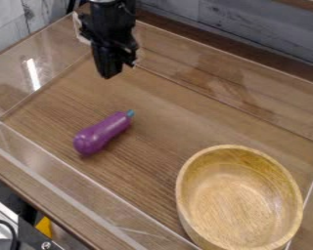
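A purple eggplant [102, 133] with a green stem tip lies on the wooden table in the middle left. My black gripper [107, 64] is raised at the upper left, behind the eggplant and apart from it. Whether its fingers are open or shut is not clear.
A large yellow bowl [239, 232] stands at the lower right. Walls edge the table at the back and left, with cables at the lower-left corner. The middle and back right of the wooden table [211, 103] are clear.
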